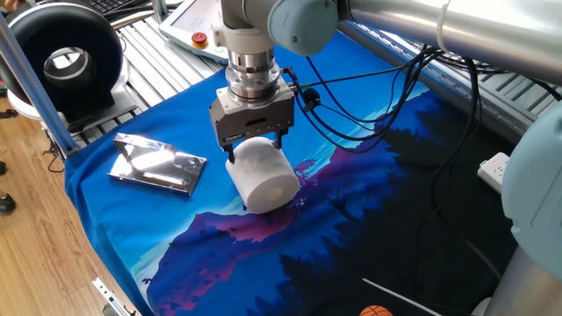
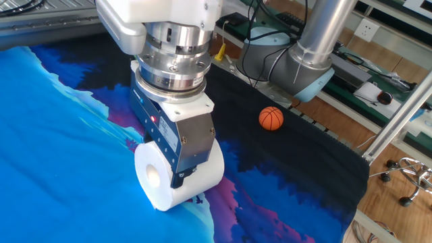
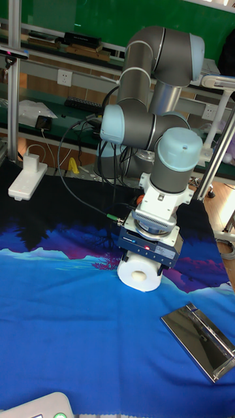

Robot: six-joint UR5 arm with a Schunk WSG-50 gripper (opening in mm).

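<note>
A white paper roll [image 1: 263, 178] lies on its side between the fingers of my gripper [image 1: 255, 151], which is shut on it across its width. In the second exterior view the roll [image 2: 192, 181] shows its round end with the core hole, and one dark fingertip [image 2: 177, 180] presses against its side. From the third exterior view, the roll [image 3: 138, 274] hangs under the gripper [image 3: 140, 263], its end facing the camera. It is at or just above the cloth; whether it touches cannot be told.
A shiny metal holder [image 1: 158, 164] lies on the blue cloth [image 1: 189, 105] beside the roll. A small orange basketball [image 2: 271, 119] sits on the dark part of the cloth. A white power strip [image 3: 28, 177] stands at the far left edge. Cables hang by the arm.
</note>
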